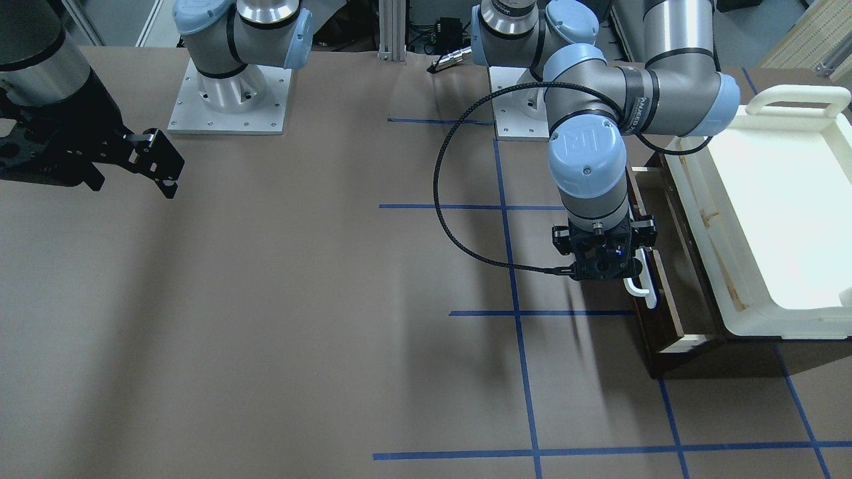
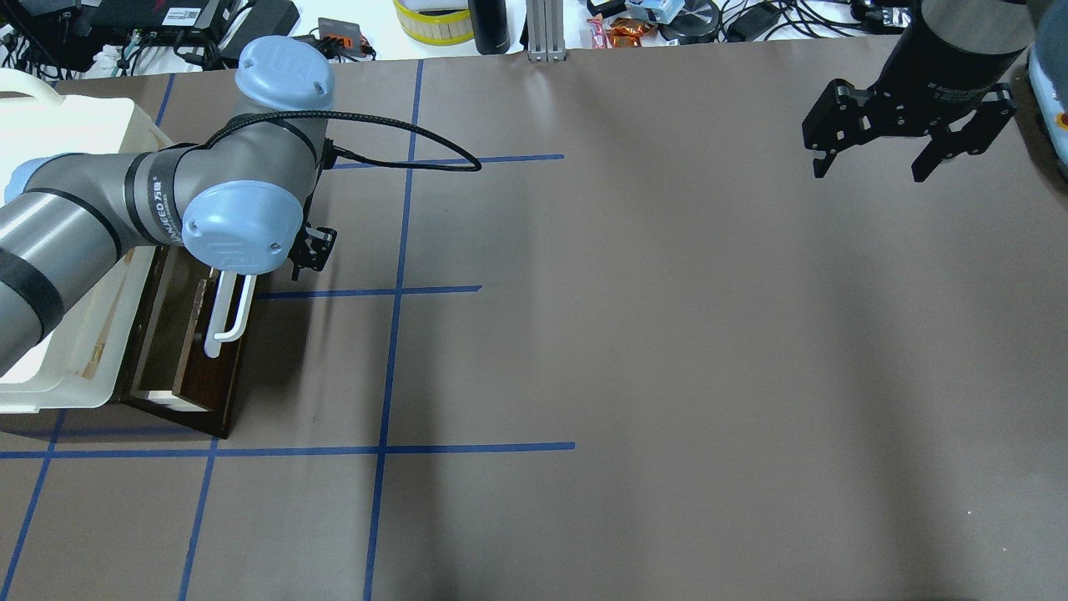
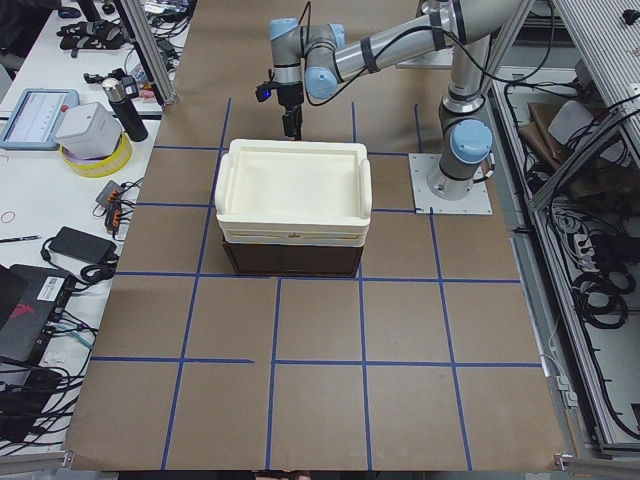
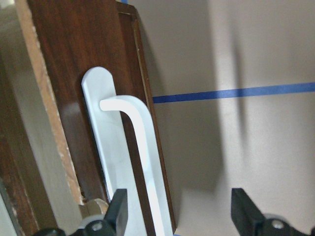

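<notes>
A dark wooden box point(image 1: 719, 359) holds a drawer point(image 4: 64, 54), pulled partly out, with a white handle point(image 4: 140, 123) on its front. My gripper is open at the drawer front; in the left wrist view its fingers stand either side of the handle's lower part, with bare table also between them. The top view shows the handle point(image 2: 240, 310) below my wrist, the fingertips mostly hidden there and in the front view.
A white tray point(image 3: 295, 185) sits on the box. Another arm's black end point(image 2: 911, 115) hangs over the table at the top right of the top view. The taped table point(image 2: 651, 351) is clear in the middle.
</notes>
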